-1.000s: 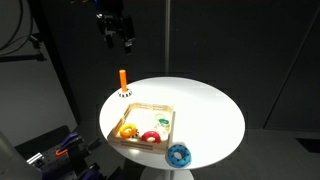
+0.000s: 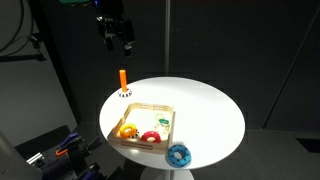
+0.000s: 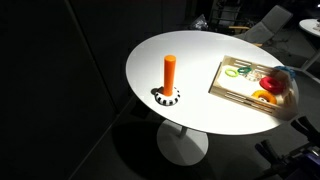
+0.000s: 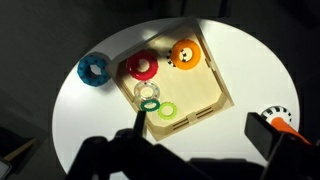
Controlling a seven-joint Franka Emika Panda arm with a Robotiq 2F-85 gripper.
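Observation:
High above the white table, my gripper (image 2: 119, 46) stands open; in the wrist view its dark fingers (image 4: 128, 150) are wide apart with only air between them. An orange post on a black-and-white base (image 2: 124, 80) rises upright near the table's far left side. Inside a shallow wooden tray (image 4: 222, 90) lie several rings: an orange ring (image 4: 185, 54), a red ring (image 4: 133, 66), a clear ring (image 4: 146, 84), a dark green ring (image 4: 150, 104) and a light green ring (image 4: 160, 110). Outside the tray, a blue ring (image 2: 179, 156) rests at the table's edge.
The round white table (image 2: 212, 118) is bare over much of its right side. Dark floor and black curtains surround it. In the second exterior view, dark gripper parts show at the lower right, near the tray (image 3: 225, 91).

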